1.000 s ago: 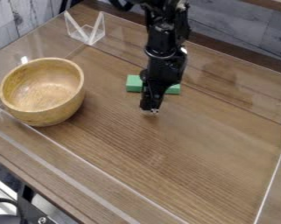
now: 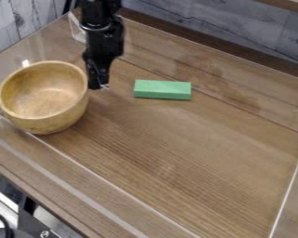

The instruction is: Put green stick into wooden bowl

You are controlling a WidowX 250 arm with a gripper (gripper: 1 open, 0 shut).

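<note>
The green stick [image 2: 162, 89], a short flat bar, lies on the wooden table right of centre, fully uncovered and apart from the gripper. At the left stands the wooden bowl [image 2: 45, 121], empty as far as its inside shows. My gripper [image 2: 99, 82], black and small in this view, hangs beside the bowl's upper right rim, to the left of the stick. No green shows between its fingers, but the gap between them is too small to make out.
A clear plastic object [image 2: 79, 33] is partly behind the arm at the upper left. Dark cables [image 2: 18, 206] lie at the lower left corner. The table's middle, front and right are otherwise clear.
My gripper closed at the green stick but did not get hold of it, and its fingers are now shut with nothing between them. My arm has swung left, from over the green stick to beside the bowl. The stick stays in about the same place and is now uncovered. The bowl has not moved.
</note>
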